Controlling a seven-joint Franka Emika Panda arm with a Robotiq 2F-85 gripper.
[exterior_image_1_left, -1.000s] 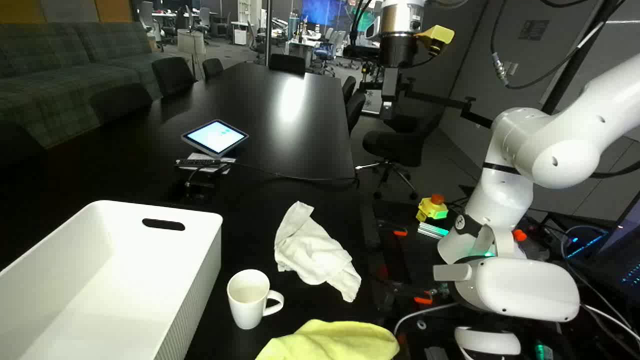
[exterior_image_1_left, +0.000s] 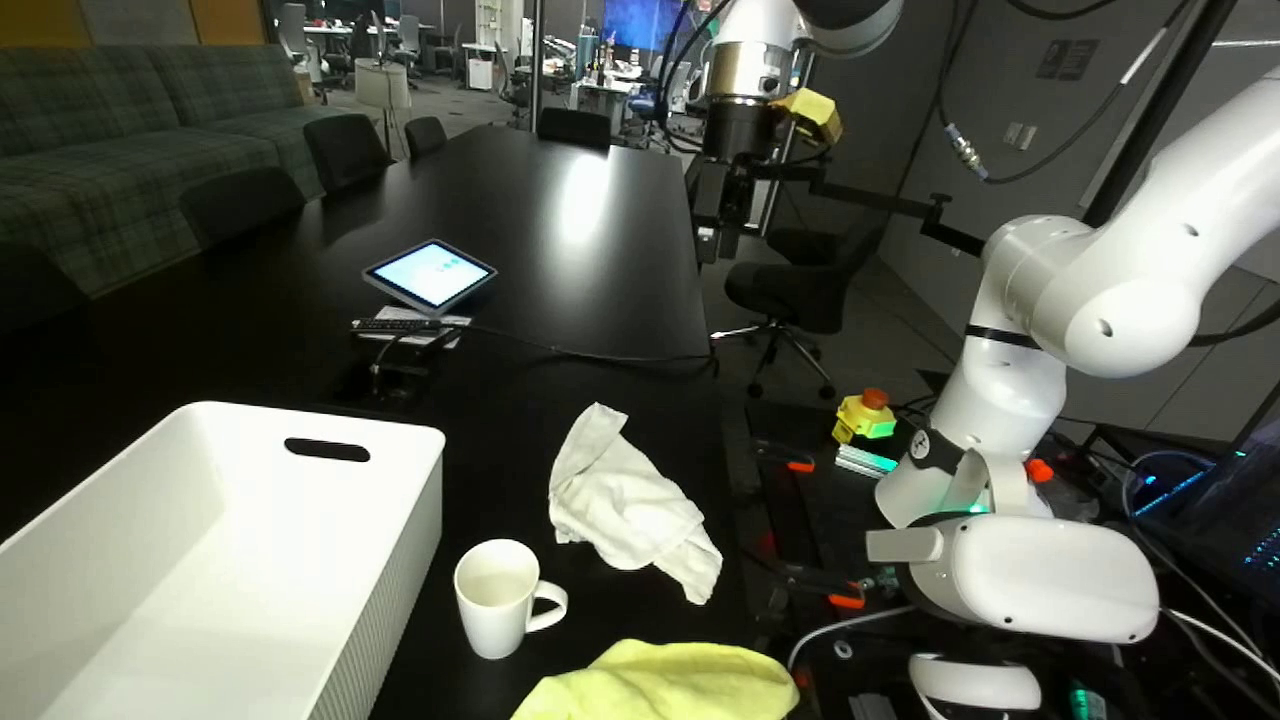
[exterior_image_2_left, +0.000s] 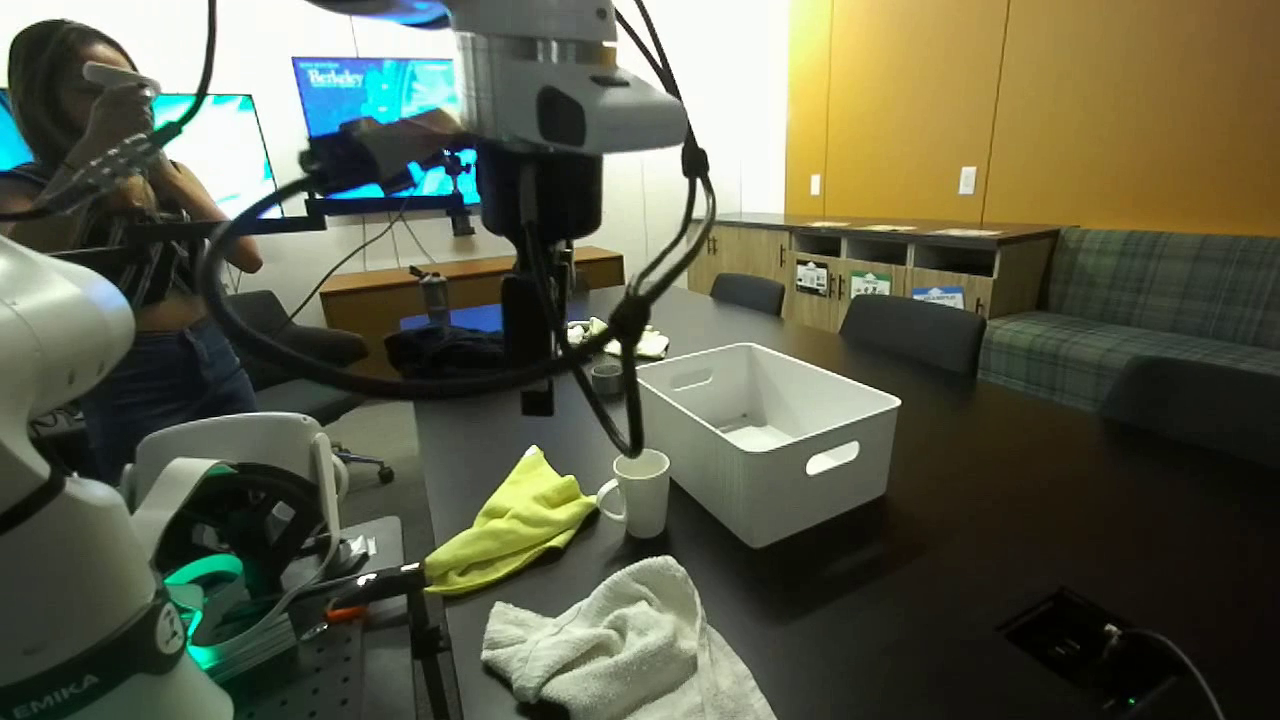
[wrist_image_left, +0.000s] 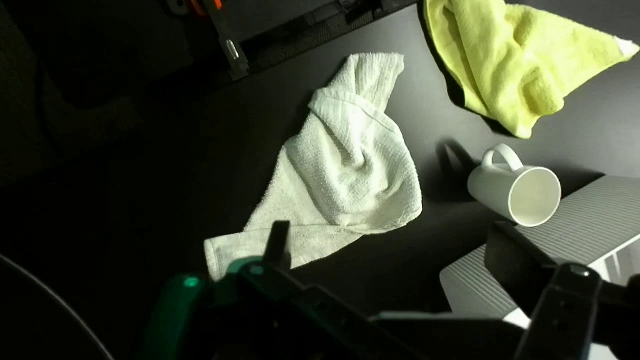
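My gripper is open and empty, held high above the table; its two dark fingers stand far apart in the wrist view. In exterior view 1 the gripper (exterior_image_1_left: 716, 246) hangs at the upper middle, well above everything on the table. Below it a crumpled white towel (wrist_image_left: 360, 162) lies on the black tabletop. A yellow cloth (wrist_image_left: 510, 60) is spread near the table edge. Between the cloth and the bin stands an upright white mug (exterior_image_2_left: 648, 494), its handle turned toward the yellow cloth. The white bin (exterior_image_2_left: 780, 474) looks empty in exterior view 1.
A lit tablet (exterior_image_1_left: 432, 275) and a black remote (exterior_image_1_left: 396, 325) lie farther along the table, with a cable running to its edge. A small dark cup (exterior_image_2_left: 608, 379) stands behind the bin. A white headset (exterior_image_1_left: 1044, 576) rests beside the robot base. The far tabletop is largely clear.
The arm and gripper have moved left and slightly lower in exterior view 1, toward the table. The towel, cloth, mug and bin have not moved.
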